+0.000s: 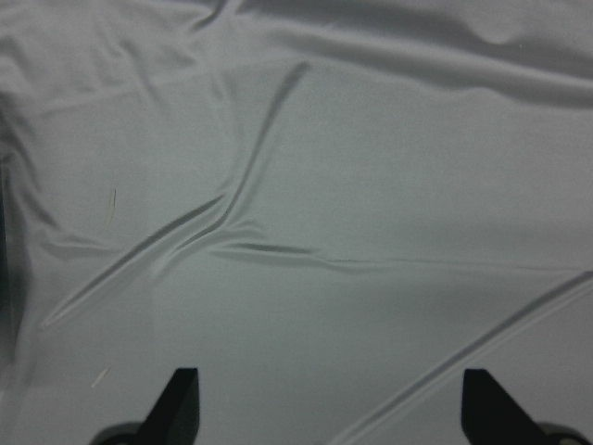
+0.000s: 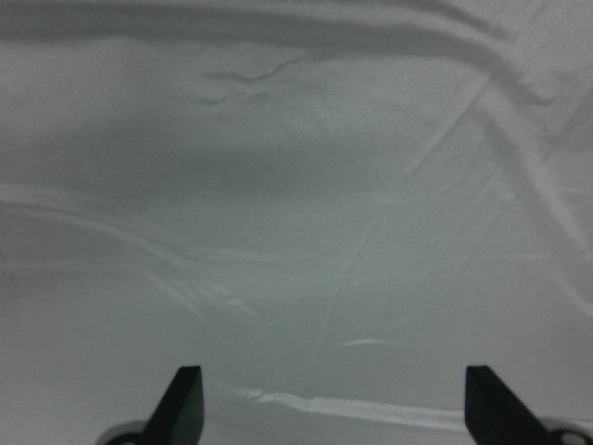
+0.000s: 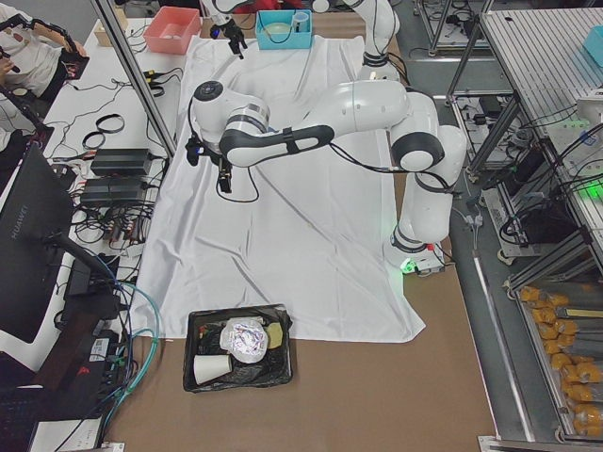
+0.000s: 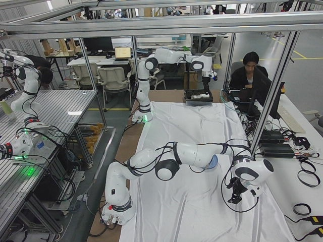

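My left gripper (image 3: 212, 169) hangs over the white cloth (image 3: 283, 245), its fingers wide apart at the bottom of the left wrist view with only wrinkled cloth below. My right gripper (image 4: 237, 194) is likewise open above bare cloth, nothing between its fingers. In the camera left view it appears small at the top, left of the blue bin.
A black lined bin (image 3: 237, 375) holding a white cup, foil and other items stands at the cloth's front edge. A blue bin (image 3: 283, 38) and red bin (image 3: 173, 33) stand at the back. Monitor, electronics and cables border the left. The cloth's middle is clear except for a round blue object.
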